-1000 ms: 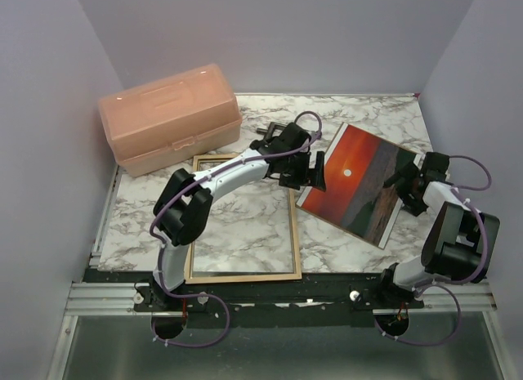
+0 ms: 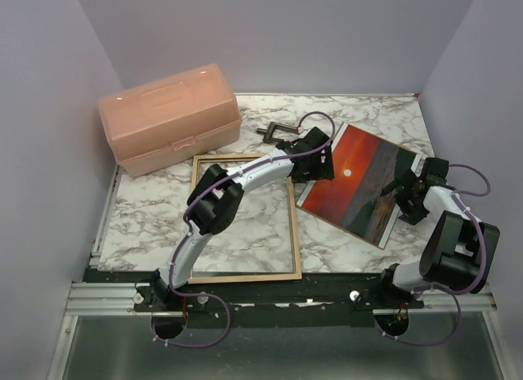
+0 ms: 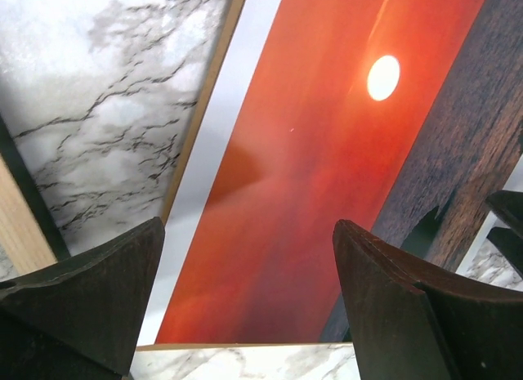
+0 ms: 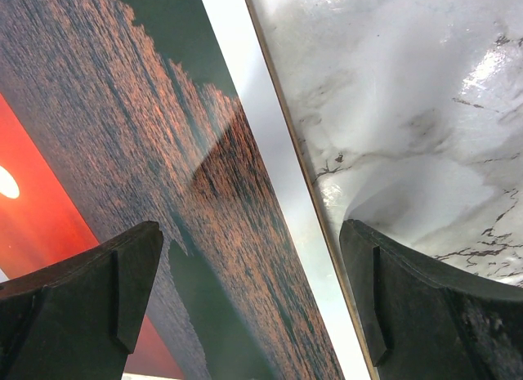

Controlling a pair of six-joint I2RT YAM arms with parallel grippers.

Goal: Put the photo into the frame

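Note:
The photo (image 2: 353, 188), a sunset print with red, dark and wood-like bands, lies on the marble right of the empty wooden frame (image 2: 297, 241). My left gripper (image 2: 315, 172) is over the photo's left edge; in the left wrist view its fingers (image 3: 90, 306) straddle the white border and red area, apart, with nothing seen held. My right gripper (image 2: 407, 192) is at the photo's right edge; in the right wrist view its open fingers (image 4: 98, 298) sit either side of the white border, low over the surface.
A pink closed box (image 2: 170, 110) stands at the back left. A dark metal bracket (image 2: 274, 131) lies behind the left arm. Some bare marble (image 2: 347, 257) shows in front of the photo.
My left gripper has moved right and turned onto the photo's left edge. The right gripper came slightly toward the front over the last second.

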